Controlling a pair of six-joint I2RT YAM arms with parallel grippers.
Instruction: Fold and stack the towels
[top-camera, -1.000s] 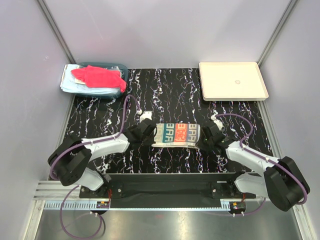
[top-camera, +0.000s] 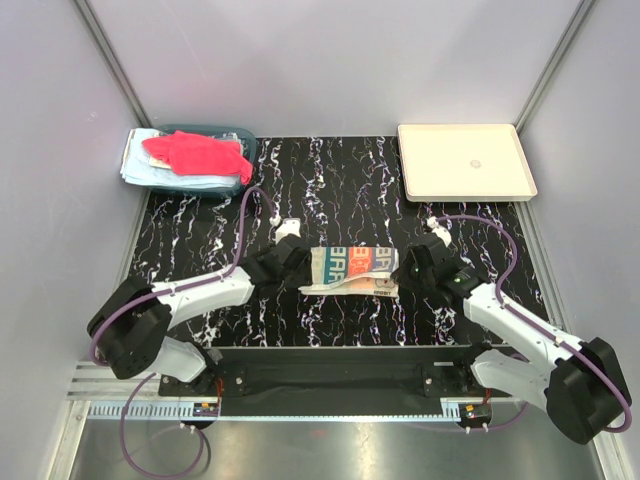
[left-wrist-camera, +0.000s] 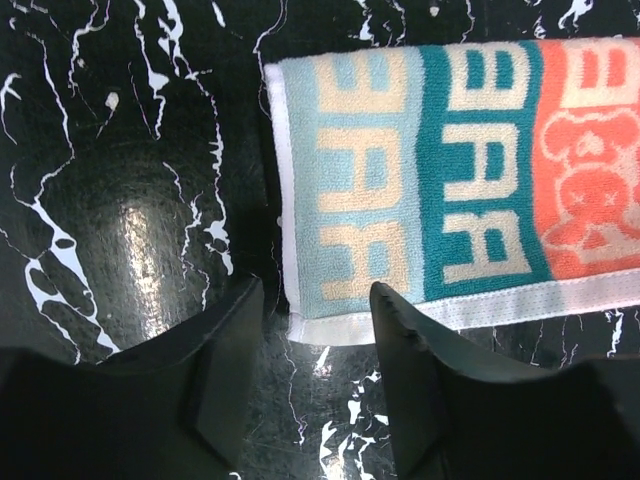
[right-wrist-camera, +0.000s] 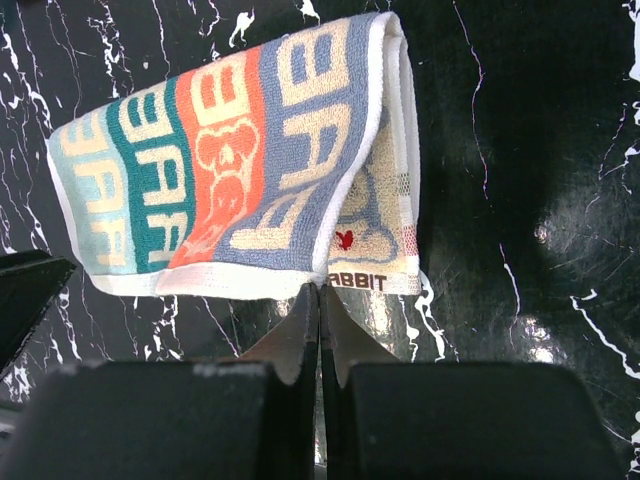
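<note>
A folded striped BEAR towel (top-camera: 350, 262) lies mid-table, its right end flap lifted askew, showing a RABBIT-lettered layer (right-wrist-camera: 372, 250) beneath. My left gripper is open over the towel's left near corner, nothing held. My right gripper is shut at the near right corner of the top flap's white hem; whether hem is between the fingertips is hard to tell.
A basket (top-camera: 246, 139) of towels, a red one (top-camera: 200, 155) on top, stands back left. A cream tray (top-camera: 467, 160) is back right. The table between them is clear.
The right arm has risen slightly, and the top layer's right part is now tilted up, exposing the lettered layer below. The left arm shifted slightly leftward.
</note>
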